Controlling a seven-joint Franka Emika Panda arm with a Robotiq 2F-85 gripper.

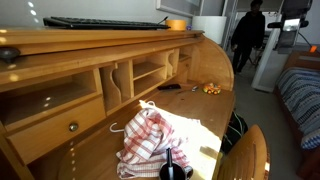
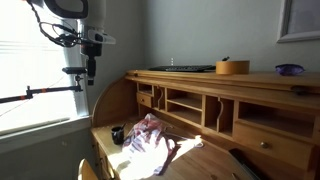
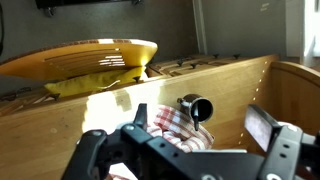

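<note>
High above the desk's end, my gripper points downward, clear of everything on the desktop. Its fingers stand apart in the wrist view, where the gripper appears open with nothing held. A dark mug shows beyond and below it, well out of contact. In exterior view 1 the same mug is at the bottom edge, with a dark stick-like item rising from it. Beside the mug lies a crumpled red-and-white checked cloth, partly hidden by the gripper in the wrist view.
The wooden desk has a hutch with cubbyholes and drawers along its back. A dark flat object lies near one end. A small orange-yellow item sits at the other. A wooden chair stands at the desk's front.
</note>
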